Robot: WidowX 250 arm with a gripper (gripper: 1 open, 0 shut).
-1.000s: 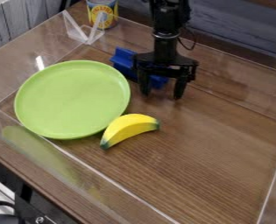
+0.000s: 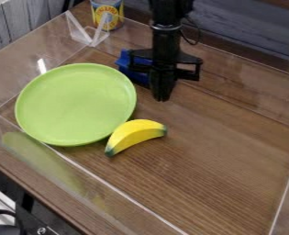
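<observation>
My black gripper [image 2: 161, 90] hangs down over the table at the upper middle, shut, with nothing visible between its fingers. A blue object [image 2: 130, 64] sits just behind and left of it, partly hidden by the gripper. A large green plate [image 2: 73, 103] lies to the left, and a yellow banana [image 2: 134, 136] rests in front of the plate's right side.
A can [image 2: 106, 15] with a yellow and blue label stands at the back left. Clear side walls border the wooden table [image 2: 220, 156], whose right half is bare. A wooden wall runs along the back.
The gripper's fingers have drawn together from apart a second ago, and it has shifted slightly left. The plate and banana have not moved.
</observation>
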